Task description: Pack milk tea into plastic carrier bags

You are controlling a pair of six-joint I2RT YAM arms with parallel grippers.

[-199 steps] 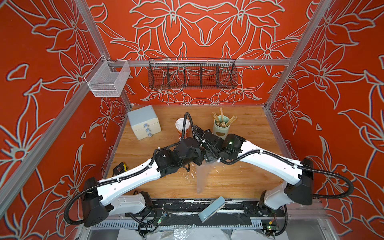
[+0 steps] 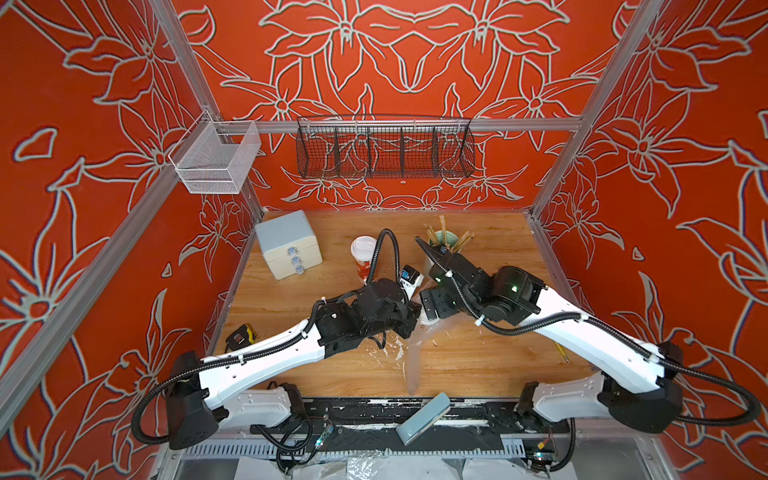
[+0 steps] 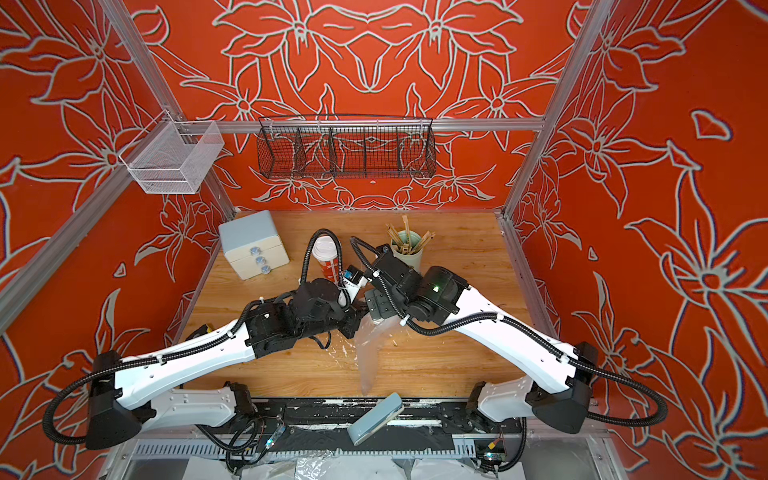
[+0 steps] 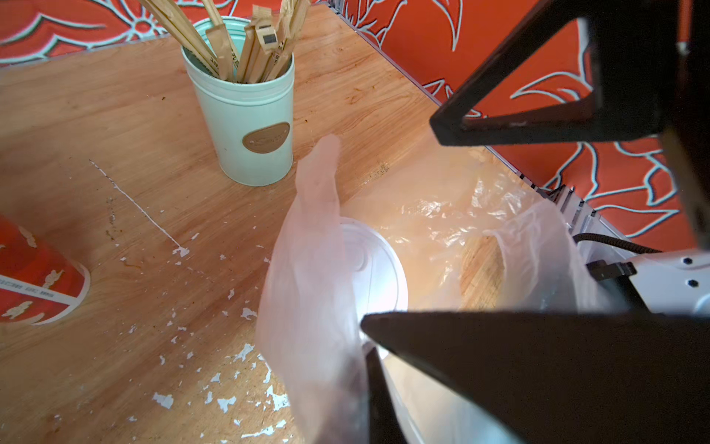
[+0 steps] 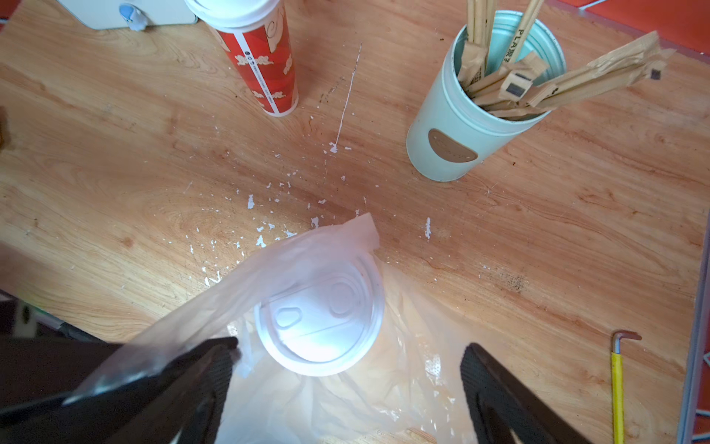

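Note:
A white-lidded cup stands on the table with a translucent plastic bag around it; only its lid shows clearly. The bag's film rises beside the lid to a loose tip. My left gripper is shut at the near side of the lid, with thin bag film at its fingers. Spread wide above the bag, my right gripper is open, one finger to each side of the lid, nothing gripped. A second cup, red with a white lid, stands farther back, outside the bag.
A mint bucket of wrapped straws stands behind the bag. At the back left is a small drawer box. A yellow-handled tool lies at the right. Both arms meet closely mid-table; the right side of the table is mostly clear.
My right gripper has shifted right, away from the left one. The left gripper has barely moved. The hanging bag film has swung slightly right.

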